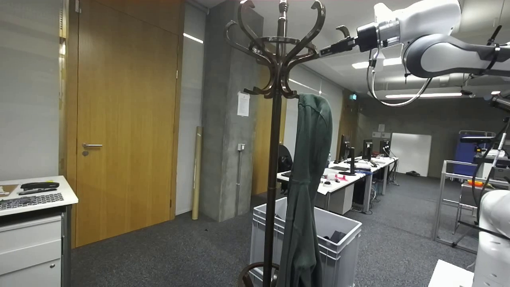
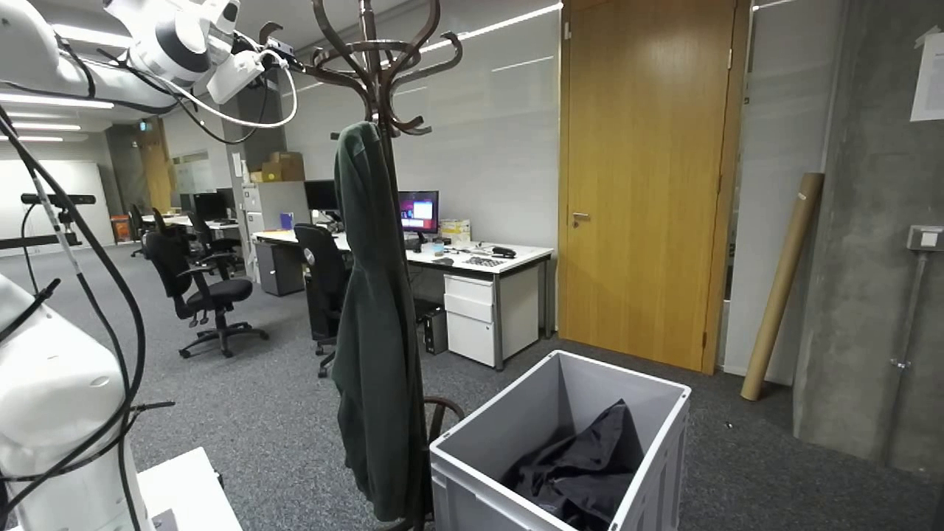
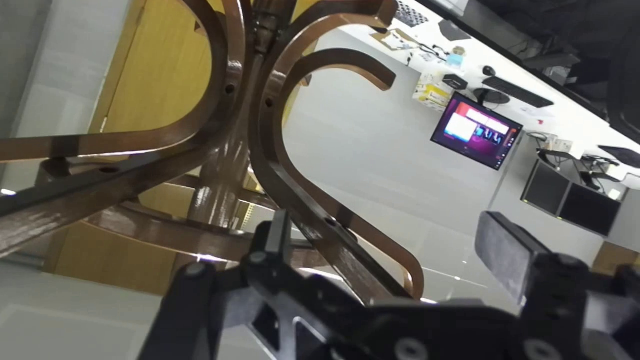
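A dark brown wooden coat rack (image 1: 273,158) stands upright, curved hooks spreading from its top. From one of its lower hooks hangs a dark green garment (image 1: 308,181), also seen as a long drape (image 2: 372,310) in exterior view 2. My gripper is open in the wrist view, its two fingers far apart. One curved hook arm (image 3: 354,261) of the rack runs into the space around the fingers; no garment shows there. In exterior view 1 the gripper (image 1: 323,52) is level with the upper hooks, above the garment. Whether it touches the wood I cannot tell.
A grey plastic crate (image 2: 559,367) with dark cloth (image 2: 584,469) inside stands on the floor beside the rack. Desks with monitors (image 2: 417,211) and office chairs (image 2: 208,283) are farther back. Open carpet surrounds the rack's base.
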